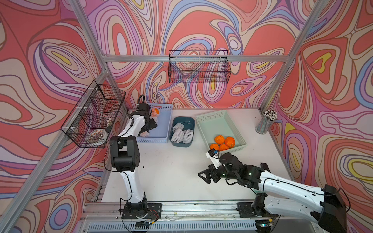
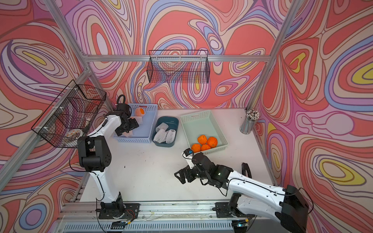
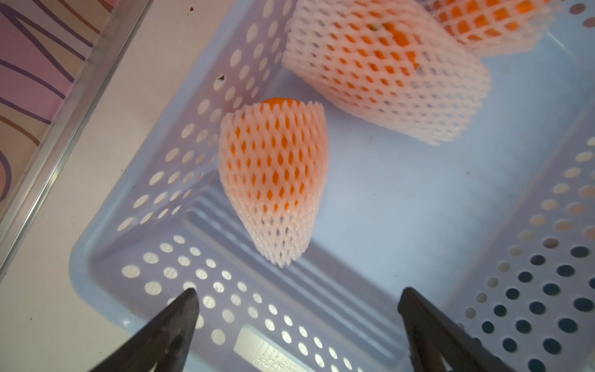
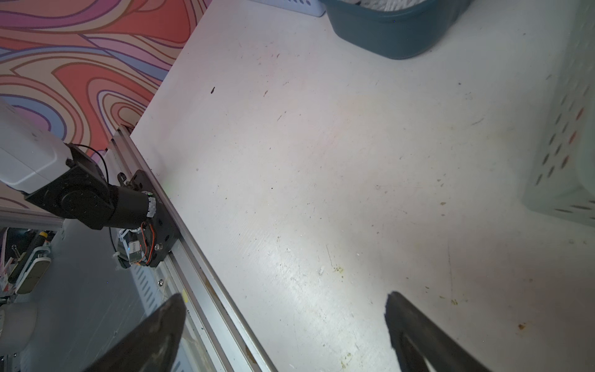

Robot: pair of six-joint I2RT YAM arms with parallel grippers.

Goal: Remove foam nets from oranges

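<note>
My left gripper stands open above the blue perforated basket [image 3: 396, 204], its fingers spread near the basket's front wall. Below it in the left wrist view lies an orange in a white foam net [image 3: 275, 167], the net's narrow end toward the gripper. Two more netted oranges [image 3: 390, 68] [image 3: 489, 24] lie farther up in the basket. Over the bare table, my right gripper is open and empty. Several bare oranges [image 1: 219, 139] rest in the front part of the pale green basket [image 1: 206, 136]. Loose foam nets [image 1: 178, 136] lie in the dark teal bin [image 1: 183, 118].
A cup of thin sticks [image 1: 265, 122] stands at the right rear. Wire baskets hang on the left side [image 1: 97, 112] and back wall [image 1: 199, 69]. The centre front of the white table [image 1: 167, 170] is clear.
</note>
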